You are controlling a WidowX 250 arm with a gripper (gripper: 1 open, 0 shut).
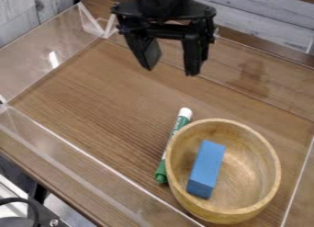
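Observation:
My black gripper [172,54] hangs high at the upper middle of the camera view, open, its two fingers apart with nothing seen between them. Below it on the wooden table, a green and white marker [172,141] lies along the left side of a round wooden bowl [255,197]. A blue block [205,170] lies inside the bowl at the lower right, well away from the gripper.
The wooden table [92,102] is clear at the left and back. Transparent side walls [25,61] edge it. A black cable [25,203] shows at the lower left corner.

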